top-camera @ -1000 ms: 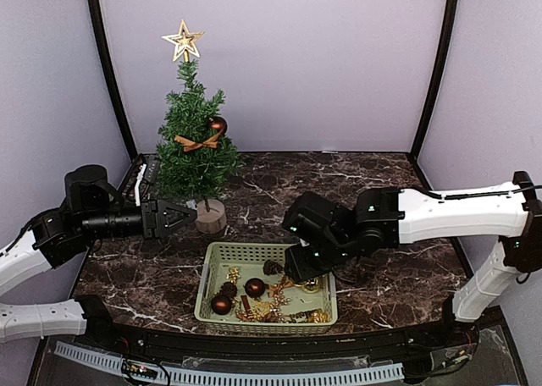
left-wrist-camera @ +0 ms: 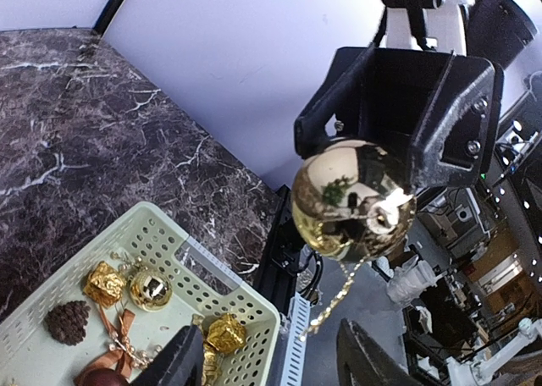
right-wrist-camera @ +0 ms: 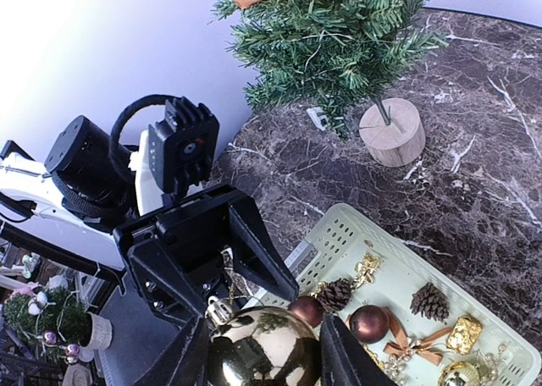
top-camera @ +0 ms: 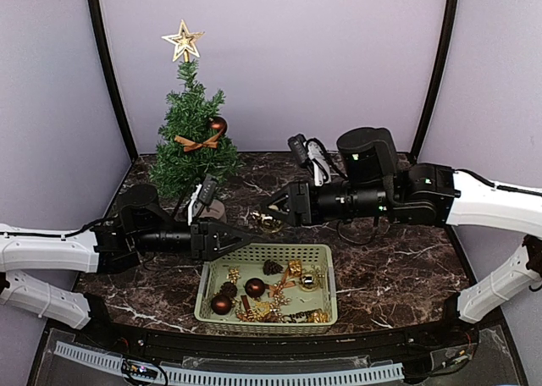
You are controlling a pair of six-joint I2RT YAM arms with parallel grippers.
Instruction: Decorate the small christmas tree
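Observation:
A small green tree (top-camera: 190,107) on a wooden base (right-wrist-camera: 391,139) stands at the back left, with a gold star (top-camera: 183,41), a brown bauble (top-camera: 217,125) and an orange bow (top-camera: 198,142). My right gripper is shut on a shiny gold bauble (left-wrist-camera: 351,201), held above the tray with a bead cord dangling from it. My left gripper faces that bauble from the lower left, fingers apart and nothing between them.
A pale perforated tray (top-camera: 326,276) at the front holds brown baubles (right-wrist-camera: 369,322), pinecones (left-wrist-camera: 66,322), gold parcels (left-wrist-camera: 105,283) and ribbons. The marble table (top-camera: 398,276) is clear around it.
My right gripper has risen from the tray with the gold bauble and moved left and back. My left gripper has moved rightward and down toward it.

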